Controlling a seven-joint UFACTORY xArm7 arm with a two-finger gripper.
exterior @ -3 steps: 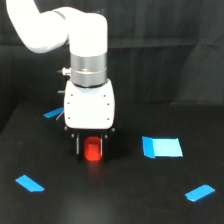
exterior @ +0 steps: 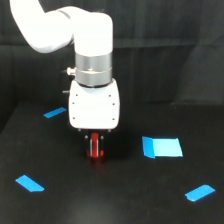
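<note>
Below the white arm, my gripper (exterior: 96, 153) points straight down near the left-middle of the dark table. Its dark fingers are drawn close together in front of a small red block (exterior: 96, 146), and they are not gripping it. Only a narrow strip of the block's red face shows; the fingers hide its sides. Whether its underside touches the table is too dark to tell.
A light blue square with a brighter blue side (exterior: 162, 147) lies to the right. Blue tape strips mark the table at the front left (exterior: 29, 183), front right (exterior: 200, 192) and back left (exterior: 55, 112). Between them the dark surface is otherwise clear.
The fingers stood wide on both sides of the red block a second ago; now they are close in on it. The arm has shifted slightly to the right.
</note>
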